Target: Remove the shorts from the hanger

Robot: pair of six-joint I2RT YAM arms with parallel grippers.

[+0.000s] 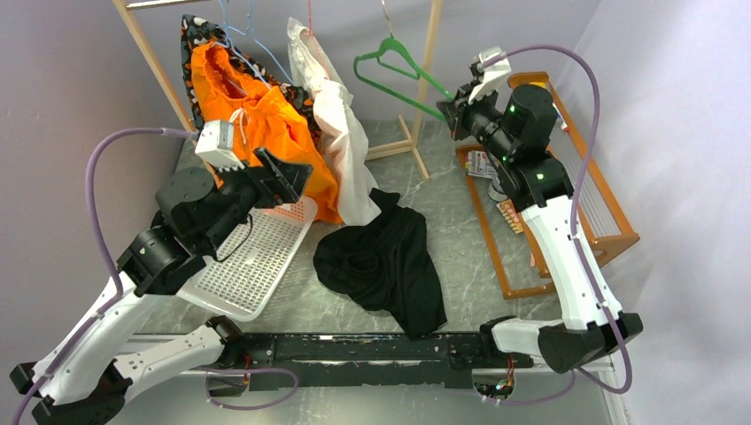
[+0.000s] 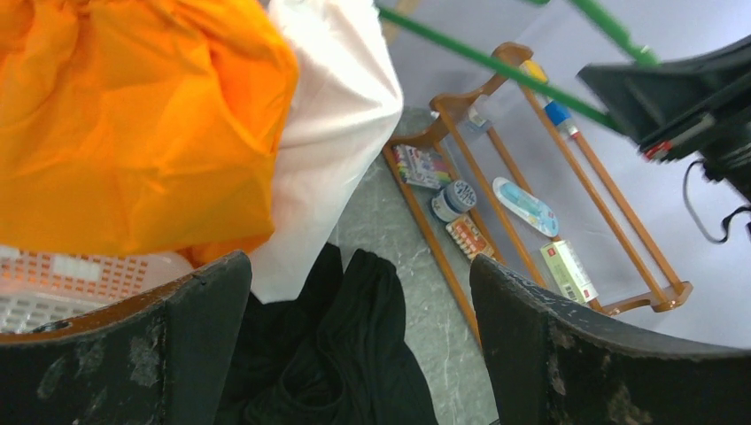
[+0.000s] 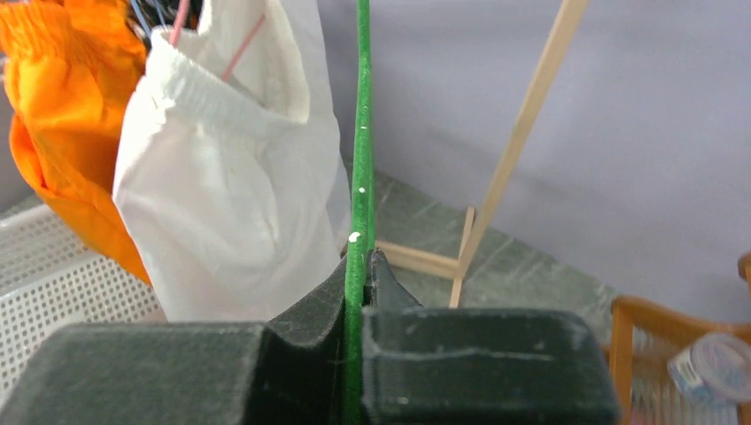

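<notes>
My right gripper (image 1: pixel 450 111) is shut on a green hanger (image 1: pixel 390 88), raised near the rack's top with no garment on it; the hanger runs up between its fingers in the right wrist view. Black shorts (image 1: pixel 376 266) lie crumpled on the grey floor below. My left gripper (image 1: pixel 288 181) is open in front of orange shorts (image 1: pixel 239 115) hanging on the rack, nothing between its fingers. Beside these hang white shorts (image 1: pixel 341 150) and a dark patterned garment (image 1: pixel 199 44).
A white perforated basket (image 1: pixel 204 292) sits on the floor at left under the orange shorts. A wooden shelf (image 1: pixel 611 221) with small items stands at right. The rack's post (image 1: pixel 429 44) is behind the green hanger.
</notes>
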